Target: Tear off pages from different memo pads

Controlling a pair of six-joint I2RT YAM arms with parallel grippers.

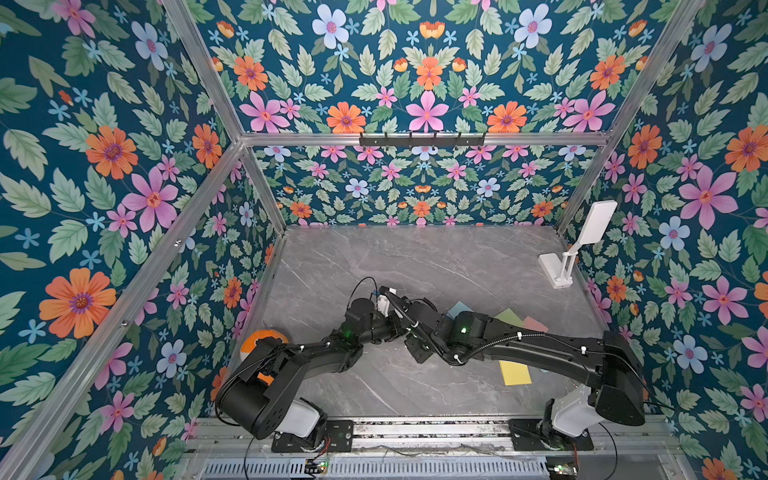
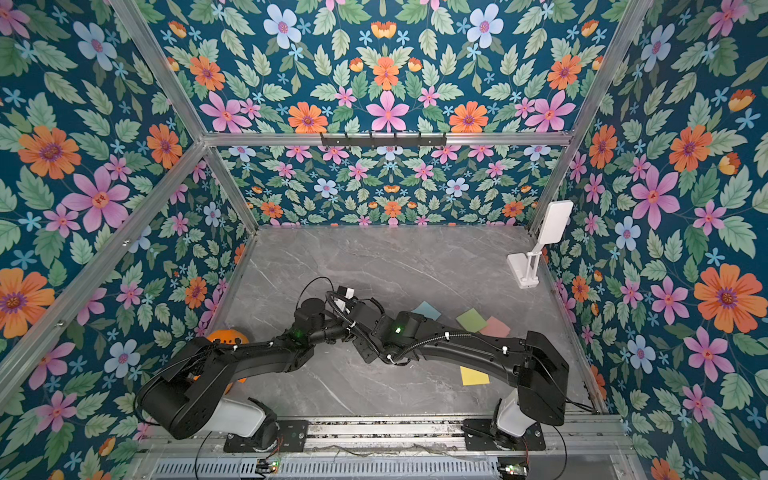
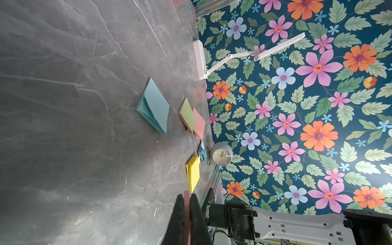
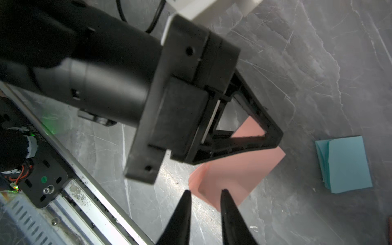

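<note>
In the right wrist view my left gripper reaches in from the left, shut on pink memo paper [image 4: 241, 171]. The paper hangs above the table, and a layer curls at its near left edge. How many sheets it has I cannot tell. The left wrist view shows it only as a thin pink strip between the fingers. My right gripper is part open, its fingertips around the line of sight to the paper's lower corner, with no grip visible. On the table lie blue [image 3: 157, 104], green [image 3: 187, 115], another pink [image 3: 199, 123] and yellow [image 3: 195, 171] pads.
Both arms meet over the middle of the table, close together. A white folding lamp [image 1: 593, 224] stands at the far right. Something orange and white [image 1: 268, 340] sits at the left, partly behind the left arm. The back of the table is clear.
</note>
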